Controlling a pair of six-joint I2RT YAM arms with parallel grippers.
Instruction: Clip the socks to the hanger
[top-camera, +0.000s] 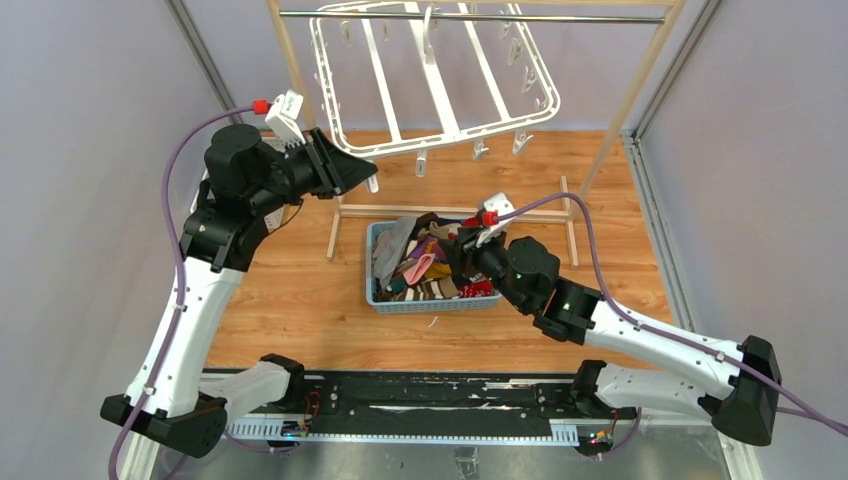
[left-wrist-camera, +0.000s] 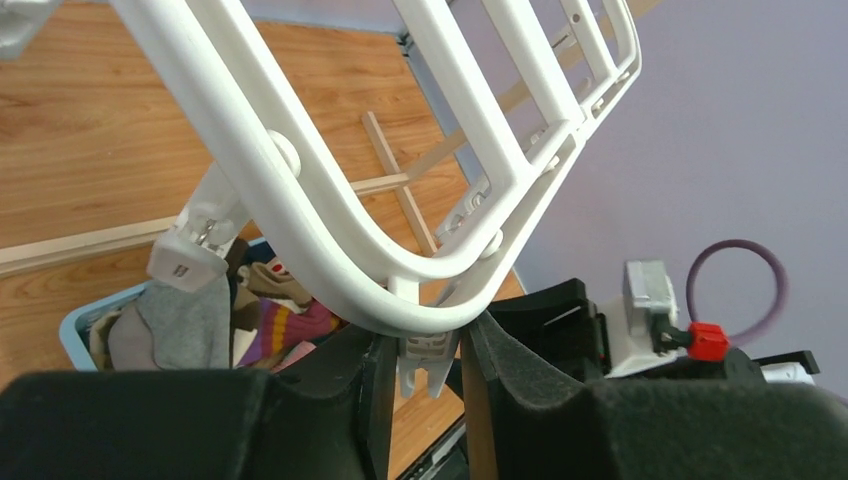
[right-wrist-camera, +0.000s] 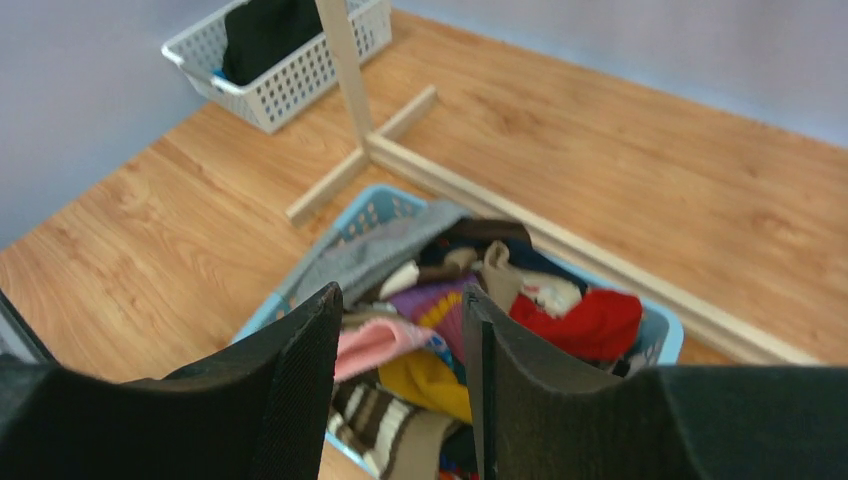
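The white hanger (top-camera: 440, 134) hangs tilted from a metal bar at the top of the top view, with clips along its rim. My left gripper (top-camera: 370, 170) is at its near left corner. In the left wrist view its fingers (left-wrist-camera: 377, 400) are shut on a corner clip (left-wrist-camera: 428, 348), whose two prongs show with no sock between them. A blue basket (top-camera: 430, 306) of mixed socks stands on the floor. Over its right side is my right gripper, open and empty. In the right wrist view a pink sock (right-wrist-camera: 375, 345) and a grey sock (right-wrist-camera: 385, 245) lie below it.
A wooden frame with a floor bar (top-camera: 540, 215) stands just behind the basket. A white basket (right-wrist-camera: 285, 85) with dark cloth is at the back left. The wooden floor (top-camera: 620, 240) to the right is clear.
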